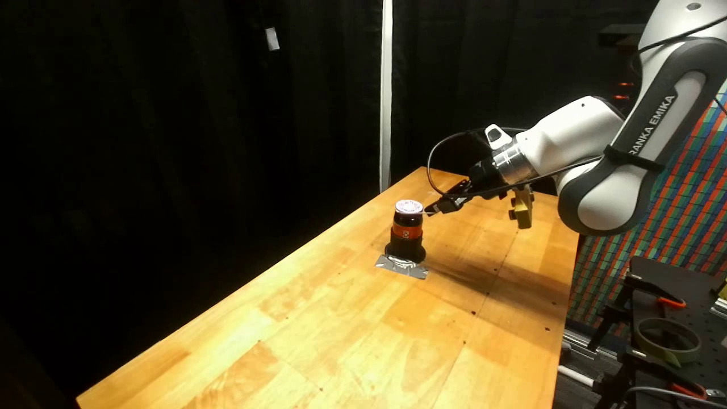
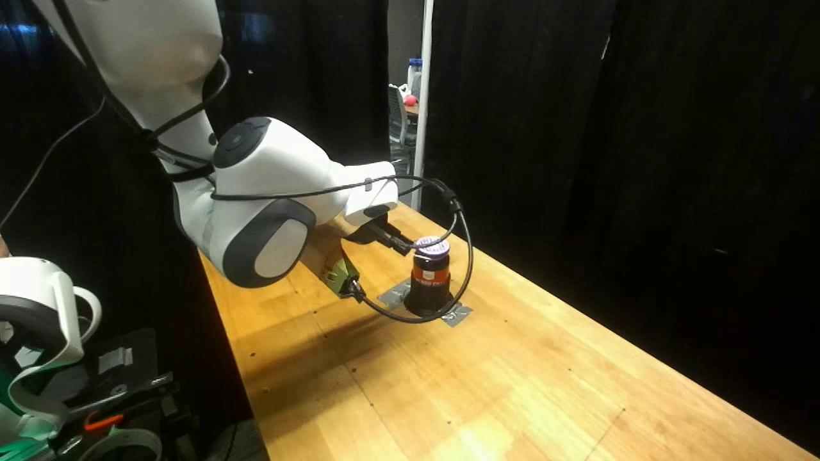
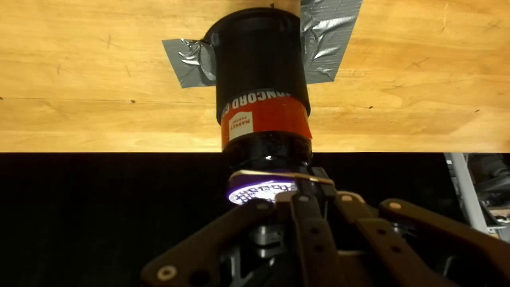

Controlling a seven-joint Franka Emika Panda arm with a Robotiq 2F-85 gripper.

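A dark jar with an orange-red label (image 3: pixel 267 114) and a purple-rimmed, white-patterned lid (image 1: pixel 409 207) stands upright in a black round holder (image 3: pixel 258 52). Beside the lid, my gripper (image 1: pixel 429 211) reaches in at a low slant, its fingers together. A thin tan band (image 3: pixel 267 173) runs across the side of the lid to the fingertips, and the gripper is shut on it. Exterior view 2 shows the fingers (image 2: pixel 401 246) close to the lid's edge. How the band passes round the far side of the jar is hidden.
Grey tape (image 3: pixel 330 43) fixes the holder to the wooden table (image 1: pixel 327 320). A black cable (image 2: pixel 469 253) loops from the arm past the jar. Much of the table is bare; clamps (image 1: pixel 671 302) lie on a side stand beyond its edge.
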